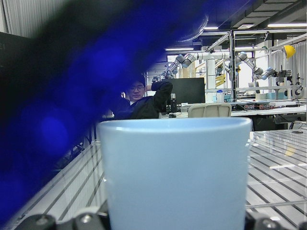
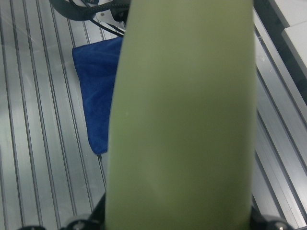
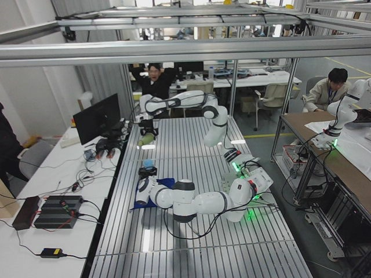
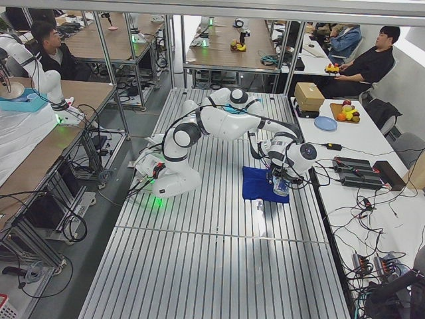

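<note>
My left gripper (image 3: 148, 171), in the nearer arm, is shut on a light blue cup (image 1: 175, 172), held upright and filling the lower middle of the left wrist view. My right gripper (image 3: 146, 131), on the farther arm, is shut on a pale green cylindrical object (image 2: 180, 115), seen tilted in the camera left view (image 3: 145, 140) above the table and filling the right wrist view. A blue cloth (image 4: 259, 189) lies on the slatted metal table (image 4: 172, 266) under and around the left gripper.
A white side table (image 3: 69, 243) with a monitor, power units and cables runs along one long edge. Metal frame posts surround the table. The far part of the table in the camera left view is mostly clear. A person sits beyond its end.
</note>
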